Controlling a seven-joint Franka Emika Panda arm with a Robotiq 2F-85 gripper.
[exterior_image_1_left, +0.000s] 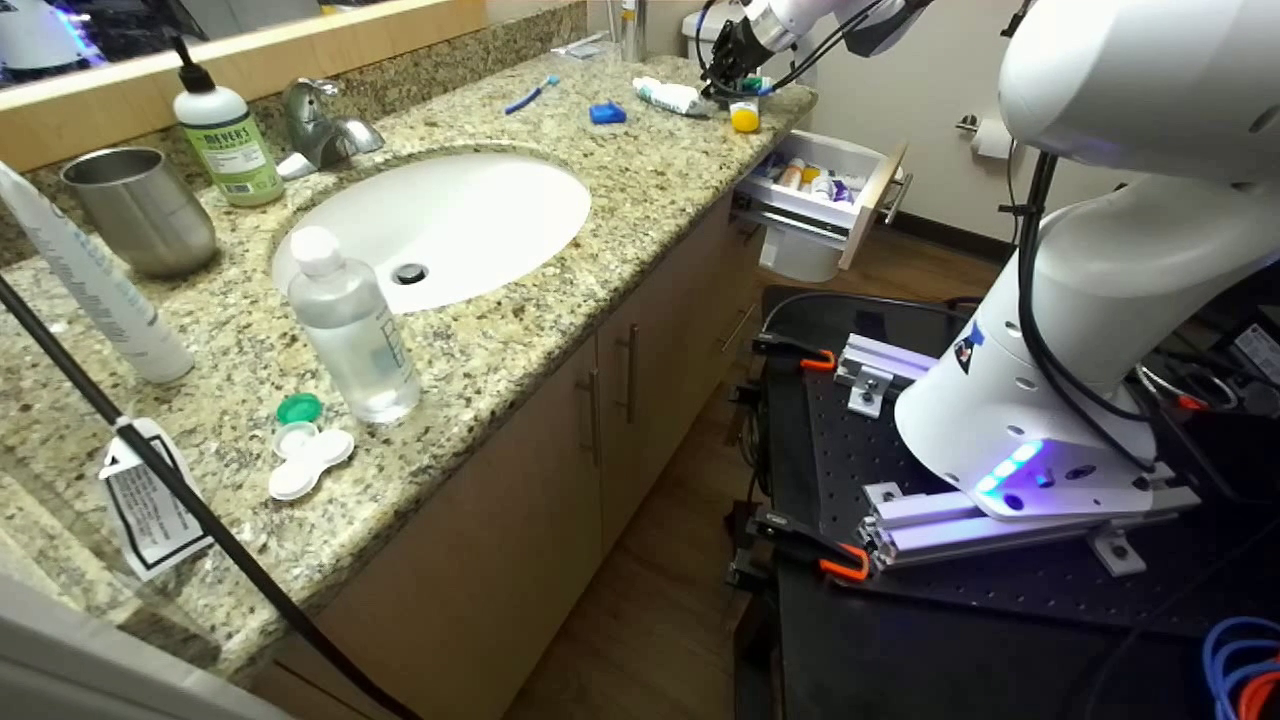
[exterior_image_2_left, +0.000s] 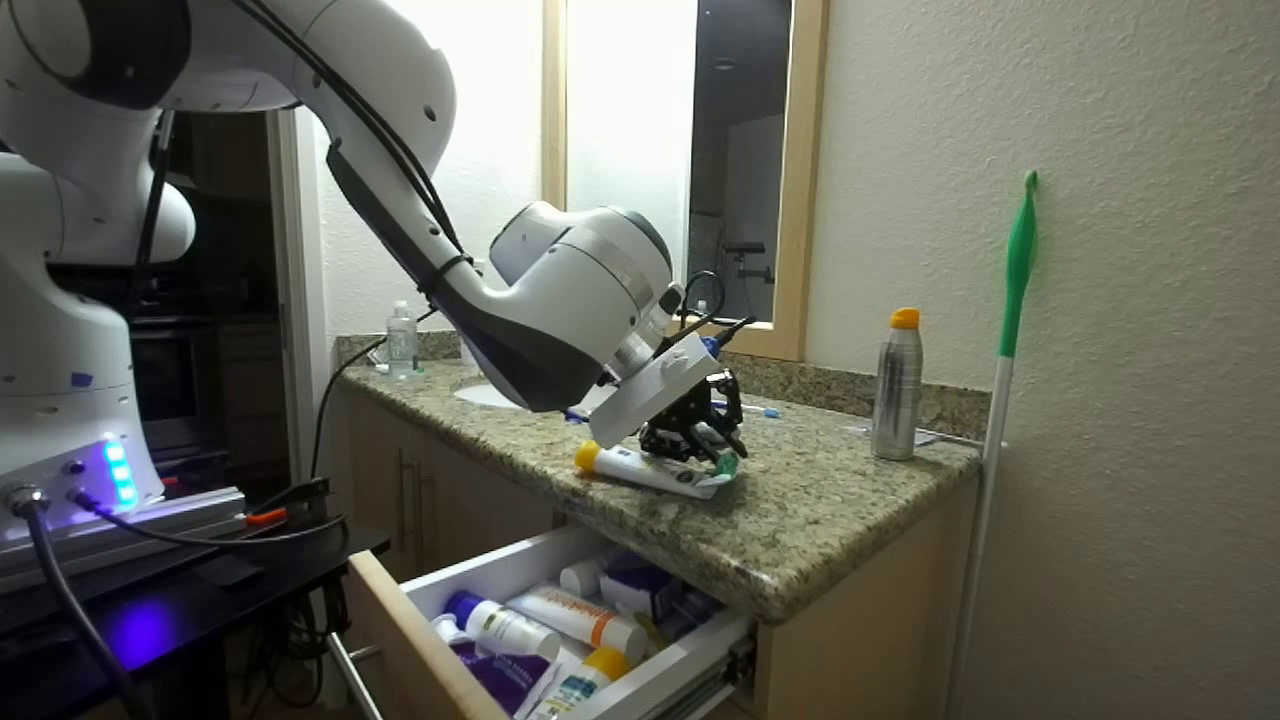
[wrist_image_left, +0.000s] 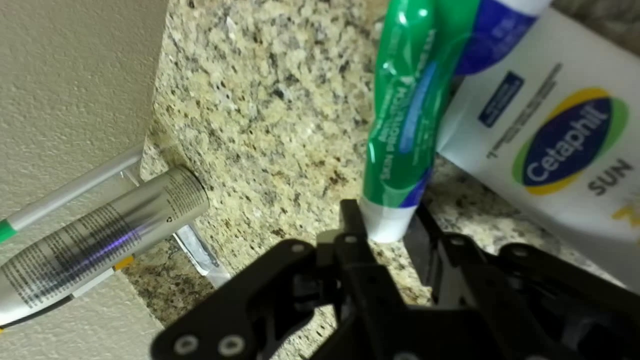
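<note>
A green tube with a white end (wrist_image_left: 399, 120) lies partly over the white Cetaphil tube (wrist_image_left: 540, 144) on the counter. My gripper is shut on that white end, one dark finger on either side of it. From the second exterior view, the gripper (exterior_image_2_left: 717, 451) is low over the counter, with a bit of the green tube (exterior_image_2_left: 727, 466) showing below. The Cetaphil tube's yellow cap (exterior_image_2_left: 587, 456) points toward the counter's sink end. In the first exterior view the arm and cables largely hide the grasp.
An open drawer (exterior_image_2_left: 708, 672) full of tubes and bottles juts out below the counter. A silver spray can (exterior_image_2_left: 896, 390) stands near the far wall. A white tube (exterior_image_1_left: 668, 96), a blue box (exterior_image_1_left: 607, 113) and a toothbrush (exterior_image_1_left: 531, 95) lie toward the sink (exterior_image_1_left: 480, 216).
</note>
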